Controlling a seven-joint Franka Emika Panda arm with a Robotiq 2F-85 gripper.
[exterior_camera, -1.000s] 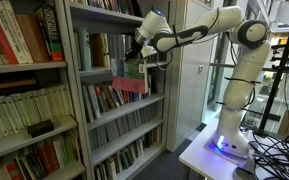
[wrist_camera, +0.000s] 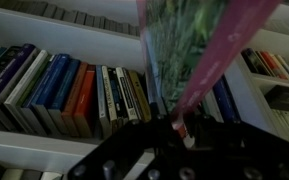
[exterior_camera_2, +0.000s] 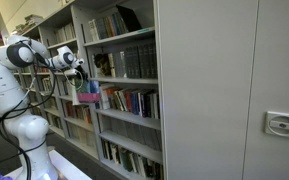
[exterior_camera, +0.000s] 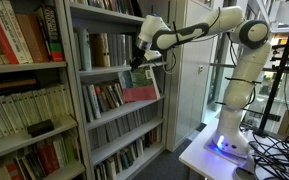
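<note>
A book (exterior_camera: 140, 92) with a pink and green cover hangs from my gripper (exterior_camera: 137, 64), in front of the middle bookcase. Seen from the wrist, the book (wrist_camera: 216, 52) rises from the fingers, tilted and blurred, covering part of the shelf behind. My gripper is shut on its edge. In exterior view 2 the pink part of the book (exterior_camera_2: 87, 98) shows beside the shelves, below the gripper.
Behind the held book, a shelf row of books (wrist_camera: 59, 85) stands upright, blue, orange and dark. The bookcase's upright side (exterior_camera: 81, 110) lies to the left. A white table (exterior_camera: 206, 158) carries the arm's base. Loose cables (exterior_camera: 276, 157) lie at right.
My gripper and the held book have come down a little and shifted slightly right in exterior view 1. The book's angle has changed somewhat. It stays in the grip.
</note>
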